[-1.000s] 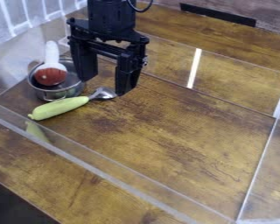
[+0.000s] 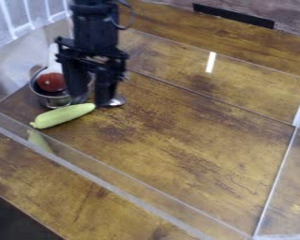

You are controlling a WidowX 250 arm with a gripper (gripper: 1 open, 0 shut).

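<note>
The black gripper [image 2: 93,80] is blurred, hanging over the left part of the enclosed wooden surface, above and partly in front of a metal bowl [image 2: 45,97]. A red object [image 2: 50,82] sits in the bowl. A pale green corn-shaped object [image 2: 61,115] lies just in front of the bowl, and a metal utensil [image 2: 112,101] lies beside it to the right, partly hidden. The gripper is part open.
Low clear walls [image 2: 294,169] border the work area. The wooden surface [image 2: 202,141] is bare across the middle and right. A white strip [image 2: 210,63] is at the back.
The gripper has moved left toward the bowl and is now blurred, covering more of the bowl and the white part of the object in it.
</note>
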